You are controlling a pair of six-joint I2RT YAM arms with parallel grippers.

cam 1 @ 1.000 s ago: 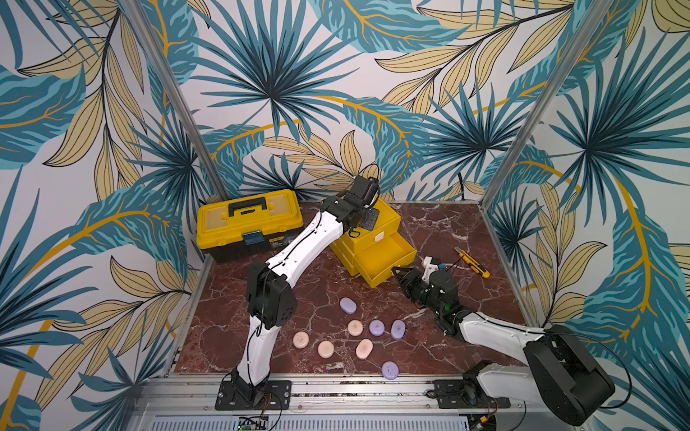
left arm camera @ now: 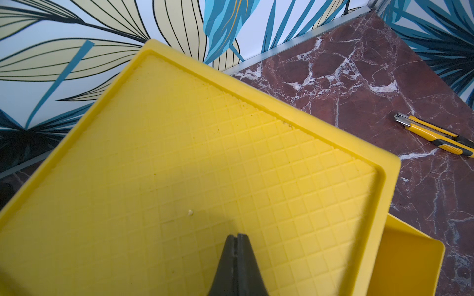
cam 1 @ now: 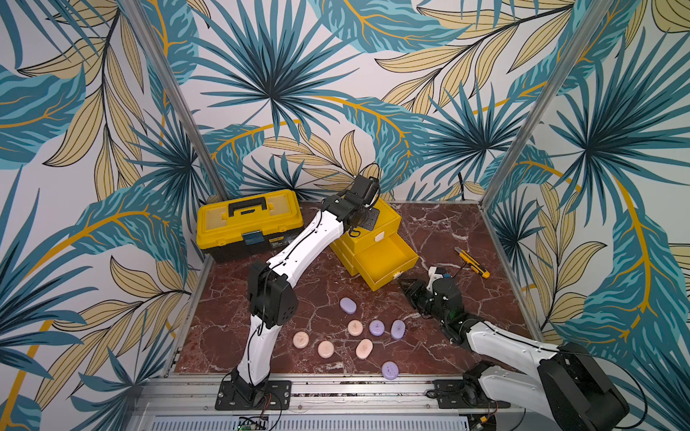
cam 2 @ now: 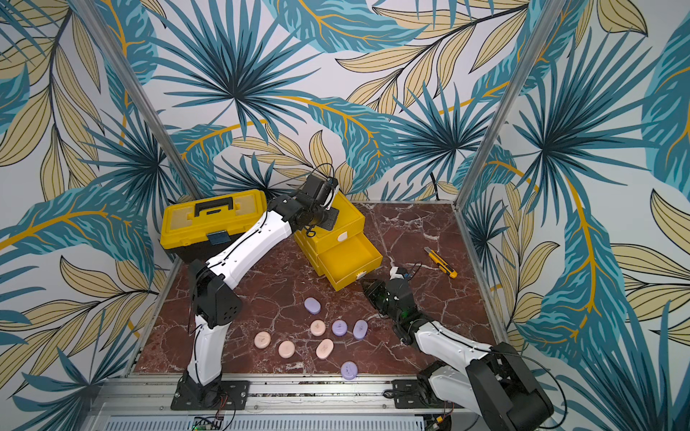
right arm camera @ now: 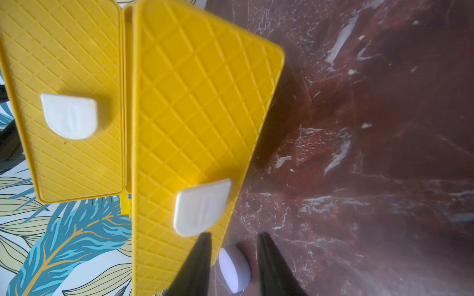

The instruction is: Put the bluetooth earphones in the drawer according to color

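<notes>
The yellow drawer cabinet (cam 1: 388, 217) stands at the back middle, and its lower drawer (cam 1: 378, 263) is pulled out and empty. My left gripper is shut over the cabinet's top, nothing between its fingers. Just in front of the drawer's white handle (right arm camera: 202, 207) is my right gripper, its fingers parted with nothing between them. Purple earphone cases (cam 1: 348, 306) and pink ones (cam 1: 326, 349) lie scattered on the marble table in front. In the right wrist view a purple case (right arm camera: 235, 268) shows beyond the fingers.
A yellow and black toolbox (cam 1: 248, 219) stands at the back left. To the right of the drawer lies a yellow utility knife (cam 1: 472, 263). Bare marble (cam 1: 438, 222) spreads behind the right arm.
My right gripper has drawn back slightly from the drawer front, toward the right and front, and its fingers now stand clear of the handle. The drawer sits out a little further. The left arm is nearly still.
</notes>
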